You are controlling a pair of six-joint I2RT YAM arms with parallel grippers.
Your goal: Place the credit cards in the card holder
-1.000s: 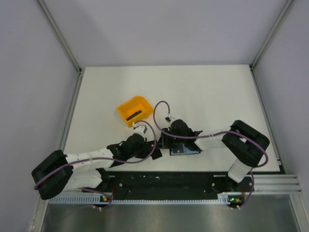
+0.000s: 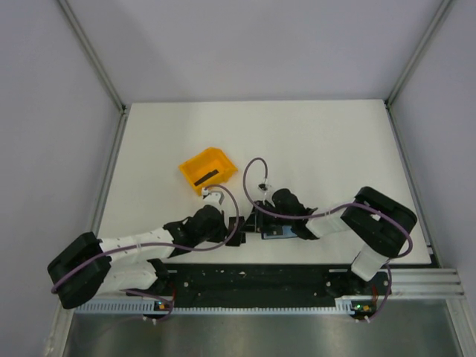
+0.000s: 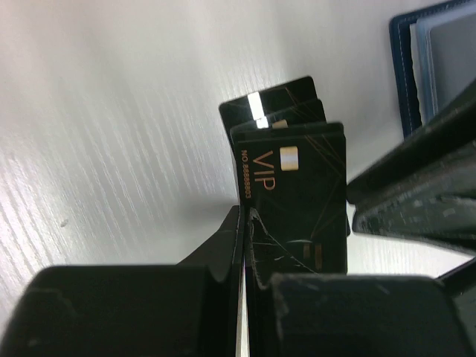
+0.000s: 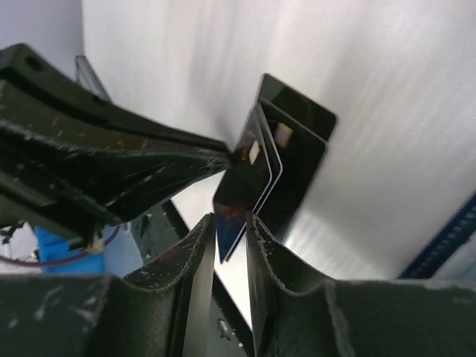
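Note:
Black cards (image 2: pixel 236 232) lie overlapped on the table between the grippers. The top one, marked VIP, looks raised and tilted against the others in the right wrist view. My left gripper is shut at that card's left edge; whether the edge is caught between its fingers is unclear. From the other side my right gripper stands partly open, its fingertips close to the card's right edge and the card's lower corner (image 4: pixel 229 242) showing in the gap. The dark blue holder (image 2: pixel 277 232) lies partly under the right arm.
A yellow tray (image 2: pixel 195 172) with a dark item inside stands at the back left. The table's back and right areas are otherwise clear. Both grippers work very close together, near the front edge.
My right gripper has shifted slightly to the right and forward. The dark cards have turned and moved a little left, lying straighter now. The left arm has barely moved.

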